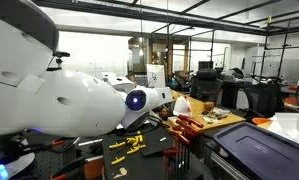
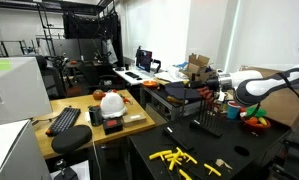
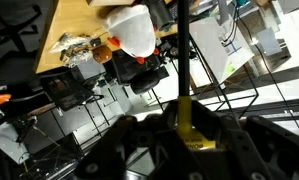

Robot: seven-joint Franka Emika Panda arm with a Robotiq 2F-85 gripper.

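In the wrist view my gripper is shut on a narrow dark bar [image 3: 183, 60], which runs up to the frame's top edge. Yellow shows at the bar's lower end, but I cannot tell whether it belongs to the bar or the fingers. In exterior view 1 the white arm [image 1: 84, 105] fills the left side, and its gripper end is small and unclear. Red objects [image 1: 185, 128] stand just beyond that end. In exterior view 2 the arm [image 2: 269, 88] reaches in from the right, above a dark slatted rack [image 2: 205, 122].
Several yellow pieces [image 2: 173, 157] lie on the black table, alongside a dark flat tray [image 1: 257, 150]. Colourful items fill a bowl [image 2: 255, 123] on the right. A wooden table with a white helmet [image 2: 112, 104] stands behind. Bare black tabletop shows around the yellow pieces.
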